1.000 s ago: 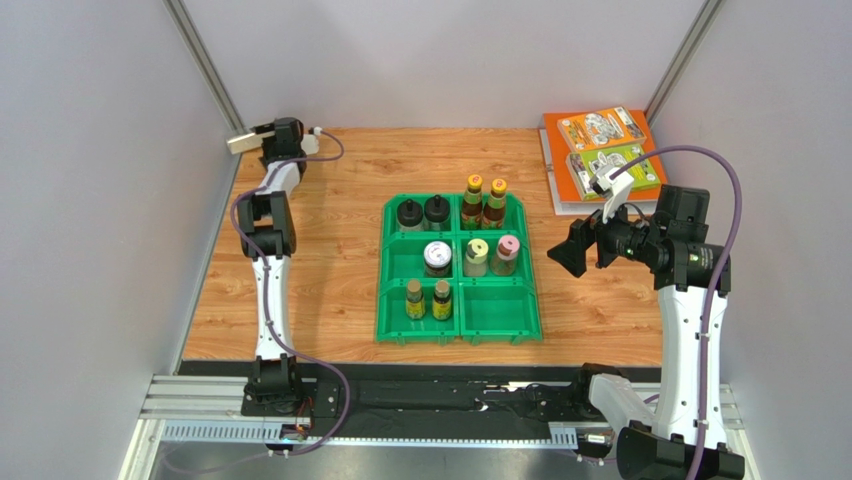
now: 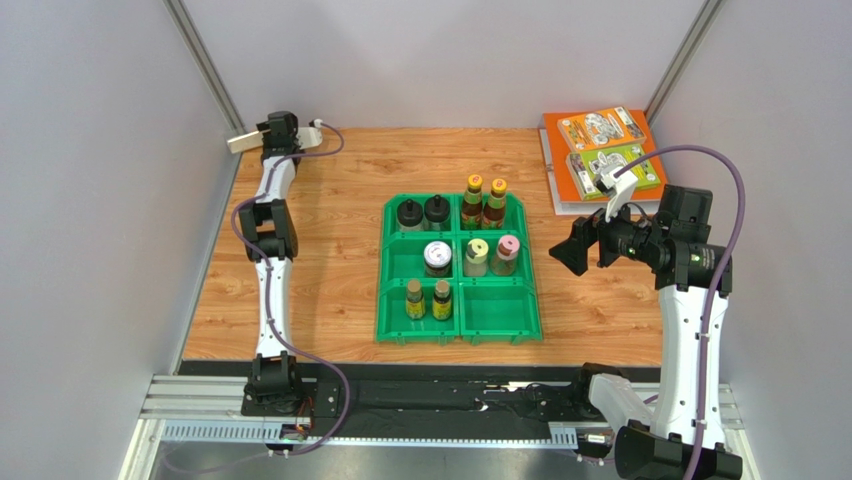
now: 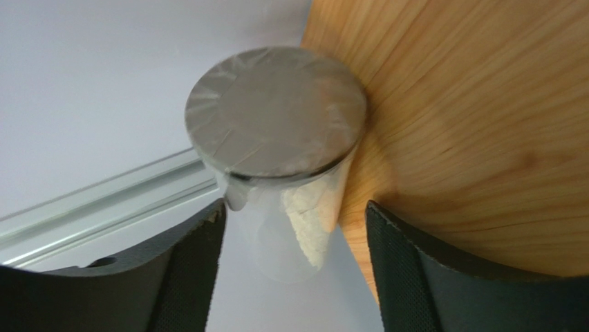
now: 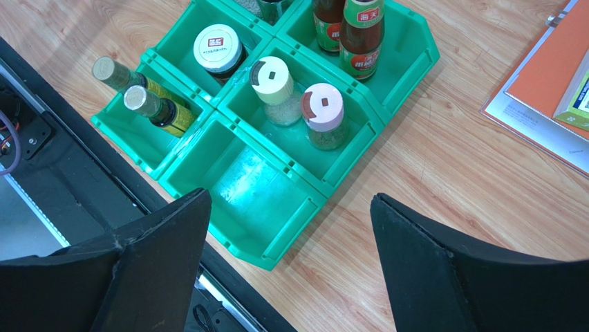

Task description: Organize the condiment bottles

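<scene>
A clear jar (image 3: 275, 124) with a silvery lid lies on its side at the back left, between the open fingertips of my left gripper in the left wrist view. In the top view that arm's end hides part of it. The green organizer (image 2: 497, 315) holds black-lidded bottles (image 2: 409, 215), sauce bottles (image 2: 472, 205), a white-lidded jar (image 2: 437, 255), cream- and pink-capped shakers (image 2: 475, 258) and two small yellow-labelled bottles (image 2: 414, 300); its front-right compartment is empty. My right gripper stands open at the organizer's right, empty.
Books (image 2: 600, 130) lie stacked at the back right. A pale block (image 2: 243, 141) is at the back-left wall. The table (image 2: 330, 260) between left arm and organizer is clear.
My left gripper shifted slightly toward the back and a little left, at the back-left corner. The right arm and the organizer are unchanged.
</scene>
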